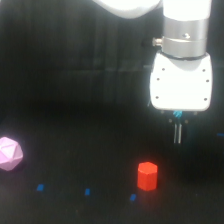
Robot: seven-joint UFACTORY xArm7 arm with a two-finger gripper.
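Observation:
A small red block (pixel 147 176), six-sided in outline, rests on the dark surface at lower centre. At the left edge sits a pink faceted ball-like object (pixel 9 154). My gripper (pixel 178 132) hangs from the white hand at right, pointing down, above and to the right of the red block in the image and apart from it. Its two thin fingers are close together, and nothing shows between their tips. How far they are parted is too small to judge.
Small blue marks (pixel 87 191) dot the dark surface, with another blue mark (pixel 133 198) just below the red block. A dark curtain (pixel 70 60) fills the back. Between the pink object and the red block the surface is clear.

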